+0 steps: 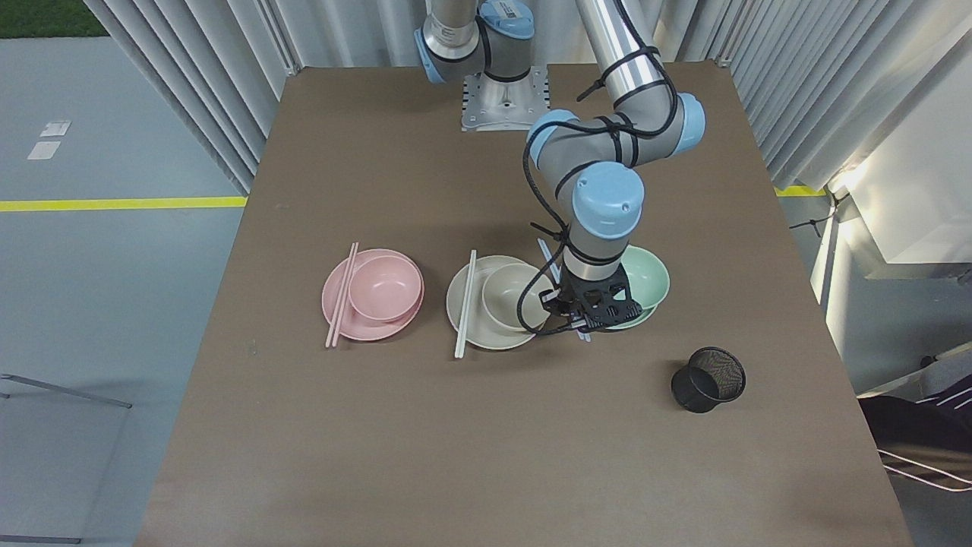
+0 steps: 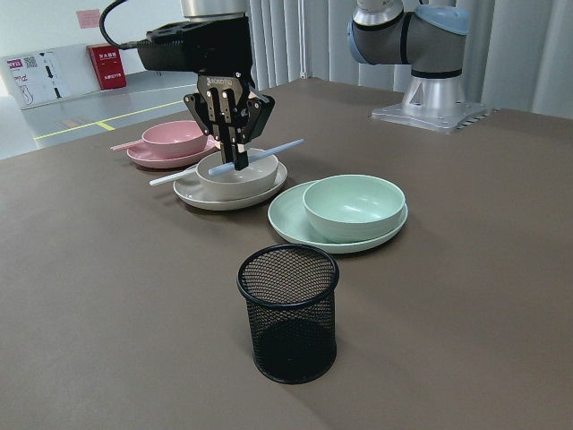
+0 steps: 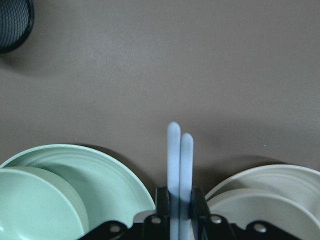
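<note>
My gripper (image 2: 238, 159) is shut on a pair of pale blue chopsticks (image 3: 173, 155), held level above the gap between the cream and green plates. In the wrist view the green bowl (image 3: 35, 205) on its plate (image 3: 110, 185) lies left of the chopsticks and the cream bowl (image 3: 260, 210) to their right. The black mesh pen holder (image 1: 708, 381) stands apart at the front right of the setting.
The pink bowl (image 1: 383, 289) sits on a pink plate with pink chopsticks (image 1: 341, 296) at the left. White chopsticks (image 1: 465, 305) lie on the cream plate. My own arm's base stands at the back. The table's front is clear.
</note>
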